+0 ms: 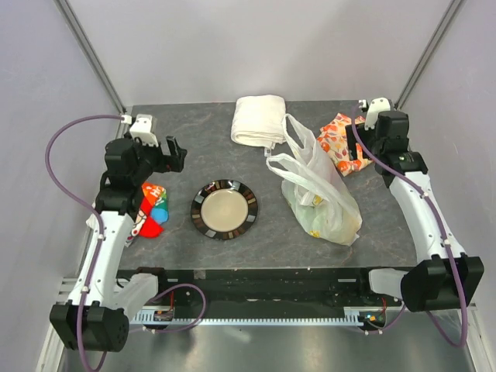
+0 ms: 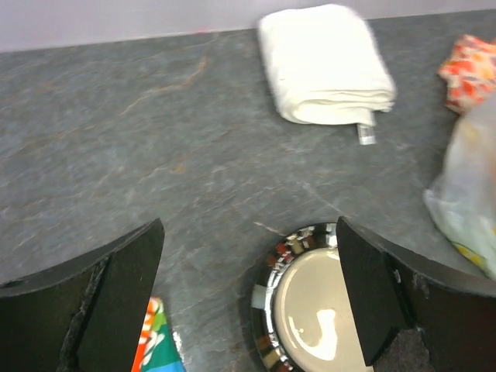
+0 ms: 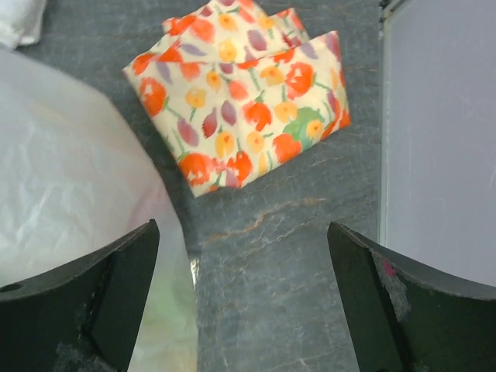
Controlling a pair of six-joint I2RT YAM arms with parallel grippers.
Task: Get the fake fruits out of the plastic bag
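Note:
A white, see-through plastic bag [image 1: 324,198] stands on the right half of the table, its handles [image 1: 298,143] reaching up and to the left. Yellowish shapes show faintly through its plastic; the fruits themselves cannot be made out. In the right wrist view the bag [image 3: 77,178] fills the left side. My left gripper [image 1: 178,153] hangs open above the left of the table, well away from the bag, nothing between its fingers. Over the back right, beside the bag, my right gripper [image 1: 353,142] is open and empty too.
A dark-rimmed plate [image 1: 203,225] lies empty left of the bag. Behind are a folded white towel [image 1: 259,120] and a flowered cloth [image 3: 240,108]. Another colourful cloth [image 1: 153,209] sits under the left arm. Bare table lies between the left gripper and the towel.

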